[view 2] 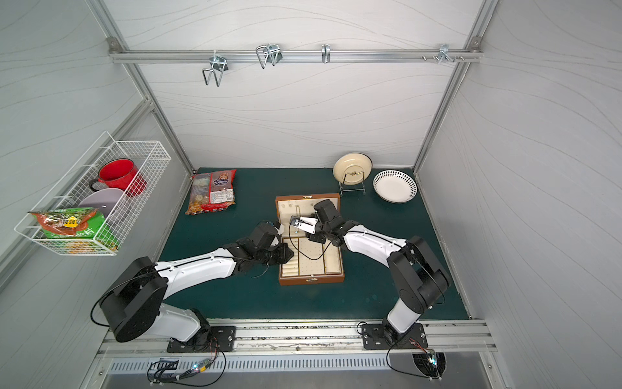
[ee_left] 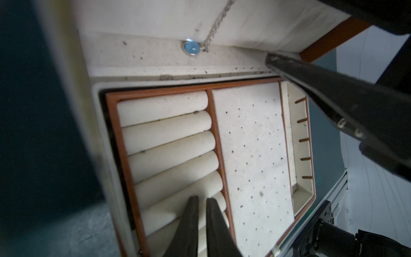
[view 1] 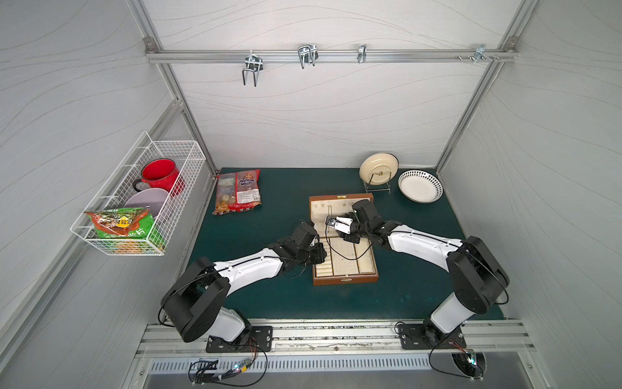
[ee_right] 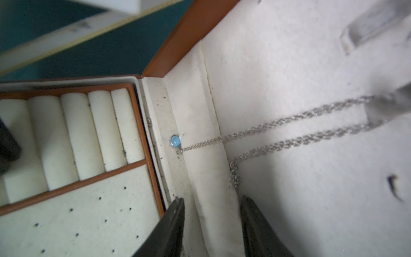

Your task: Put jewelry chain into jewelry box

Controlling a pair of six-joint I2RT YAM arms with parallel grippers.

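Observation:
The silver chain [ee_right: 299, 114] runs across the pale lining of the raised lid [ee_right: 274, 77], from a strap-like holder [ee_right: 381, 109] down to the hinge side. Its blue pendant [ee_right: 175, 141] rests on the narrow ledge between lid and tray. The jewelry box [view 1: 346, 280] lies open on the table. Over the lid side stands my right gripper, open, nothing between its fingers; the chain is apart from them. My left gripper is over the cushioned ring rolls [ee_left: 179, 156], its fingers a narrow gap apart and empty. The pendant also shows in the left wrist view.
The right arm's wrist covers part of the box from above. A snack bag [view 1: 237, 192] lies at the back left; a plate on a stand [view 1: 379, 170] and a white bowl [view 1: 420, 186] are at the back right. Table room is clear in front of the box.

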